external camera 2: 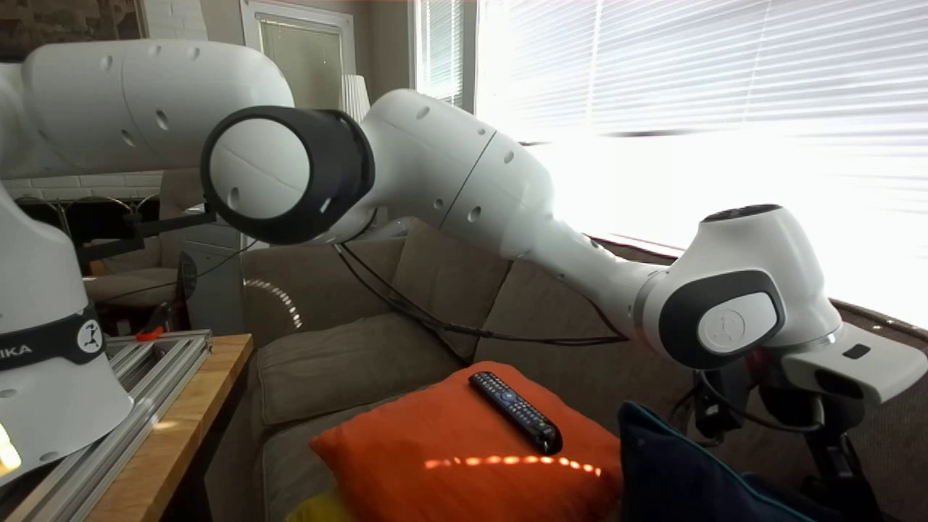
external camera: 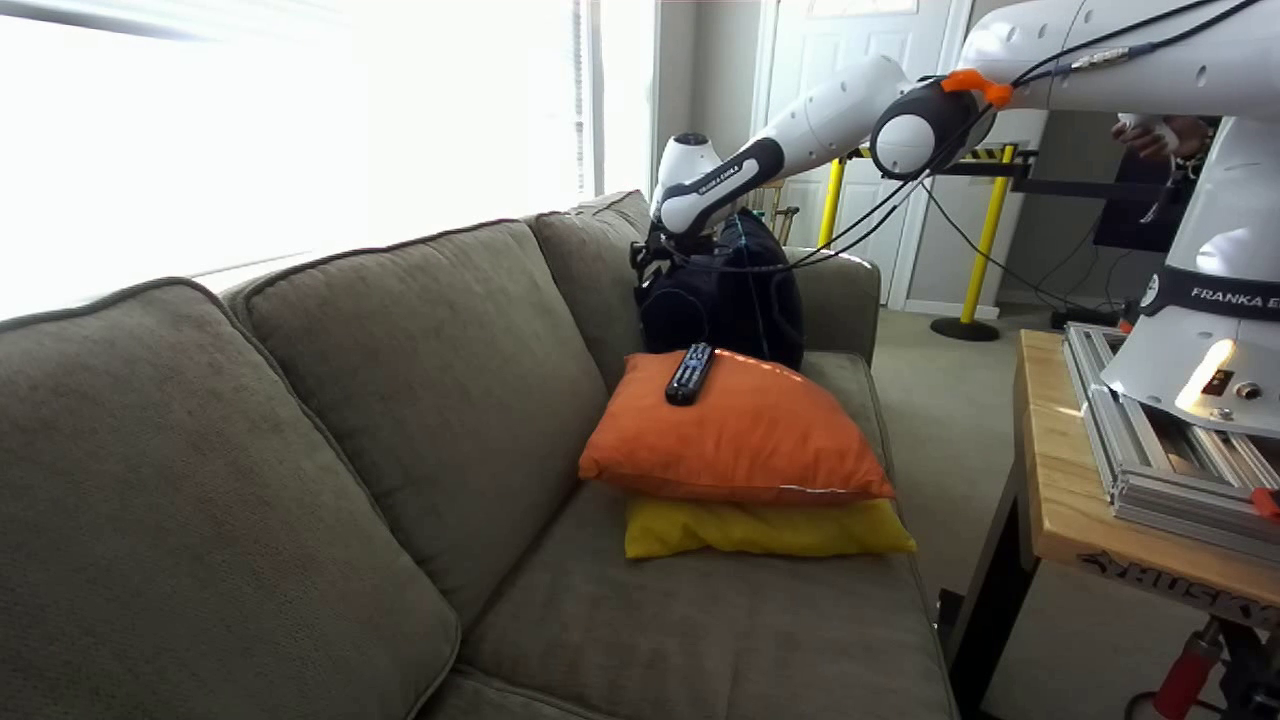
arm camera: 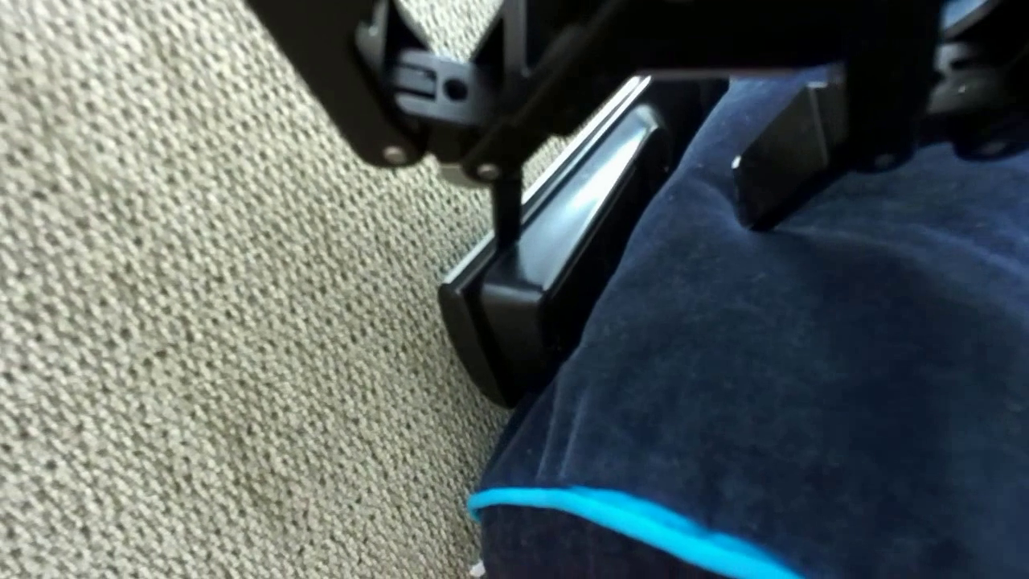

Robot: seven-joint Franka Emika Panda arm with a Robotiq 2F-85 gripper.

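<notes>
In the wrist view, a glossy black device [arm camera: 564,241], perhaps a remote control, stands on edge between the grey woven sofa fabric [arm camera: 241,318] and a navy pillow [arm camera: 801,367] with bright blue piping. My gripper is part open above it. The left finger overlaps the device in this view; contact there is unclear. The right finger [arm camera: 791,159] is over the pillow, some way from the device. A second black remote [external camera: 690,374] lies face up on the orange pillow [external camera: 744,426], out of the gripper's reach at this moment.
Under the orange pillow lies a yellow pillow [external camera: 768,528]. The sofa's back cushions [external camera: 432,360] rise close beside the gripper. A loose cable [external camera 2: 522,339] hangs below the arm. The near seat [external camera: 672,624] is free, and a wooden workbench [external camera: 1038,456] stands to the right.
</notes>
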